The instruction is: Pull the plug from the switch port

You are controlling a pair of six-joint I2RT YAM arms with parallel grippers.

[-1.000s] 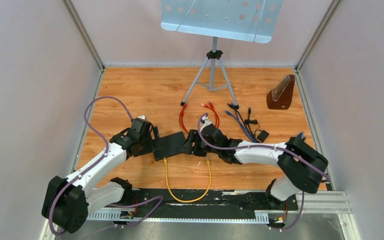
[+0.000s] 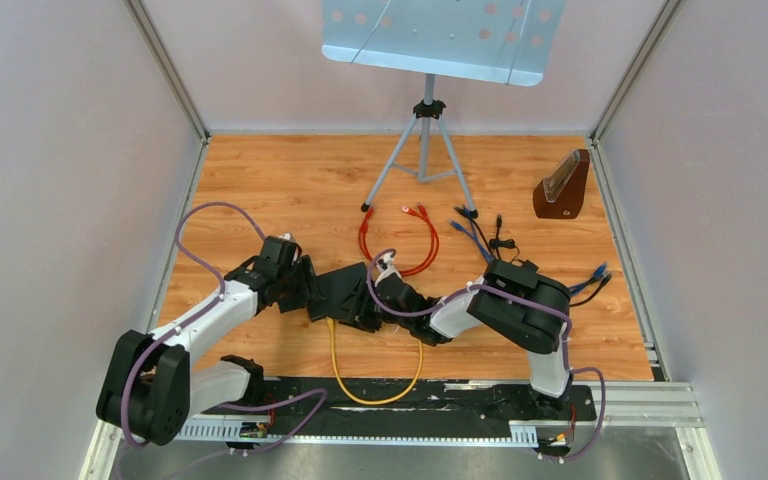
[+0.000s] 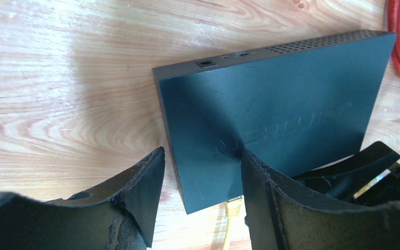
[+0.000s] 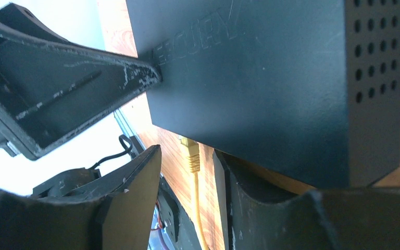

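Observation:
The black switch point(image 2: 338, 290) lies flat on the wooden table between both grippers. A yellow cable's plug point(image 4: 190, 151) sits at the switch's front edge. My left gripper is open over the switch's left end; one finger overlaps its top in the left wrist view, the other is off its left side, and whether they touch it is unclear. My right gripper is open at the front edge. In the right wrist view the plug shows in the gap between its fingertips, apart from both. From above, the right arm hides part of the switch.
Red cables point(image 2: 432, 250) lie behind the switch, and blue and black cables point(image 2: 480, 235) to the right. A stand point(image 2: 425, 130) and a metronome point(image 2: 562, 188) are at the back. The yellow cable point(image 2: 375, 402) loops over the front edge. The table's left rear is clear.
The right gripper has moved left along the switch's front side, its arm folding inward, and now covers more of the switch. The left gripper has shifted only slightly.

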